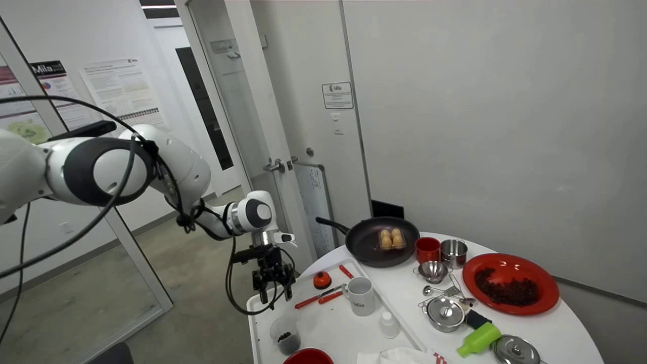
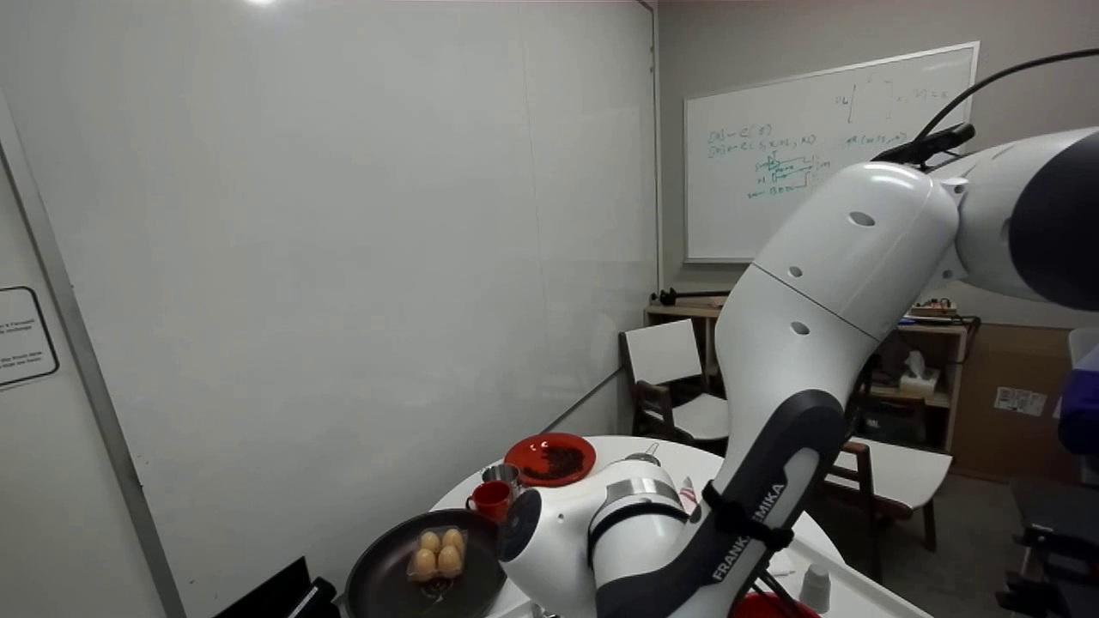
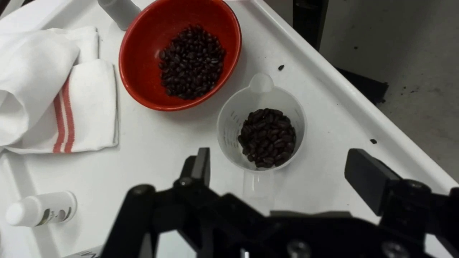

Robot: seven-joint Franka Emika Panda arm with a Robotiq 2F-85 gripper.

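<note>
A translucent plastic measuring cup [image 3: 228, 129] with dark beans [image 3: 267, 138] at its bottom stands upright on the white tray [image 3: 172, 172]. In the wrist view its handle points toward my gripper, which is open, one finger to each side of the handle and nothing between them. Beside the cup is a red bowl [image 3: 140, 64] holding more dark beans. From exterior view 1, my gripper [image 1: 276, 297] hangs over the tray's far left edge, behind the measuring cup [image 1: 285, 334]. In exterior view 2 the gripper is hidden.
Around the cup stand a white mug [image 1: 362, 297], a small white bottle [image 1: 388, 325] and a folded towel [image 3: 90, 103]. Knives [image 1: 315, 298] lie near the gripper. On the table are a pan [image 1: 367, 245] with eggs and a red plate [image 1: 549, 291].
</note>
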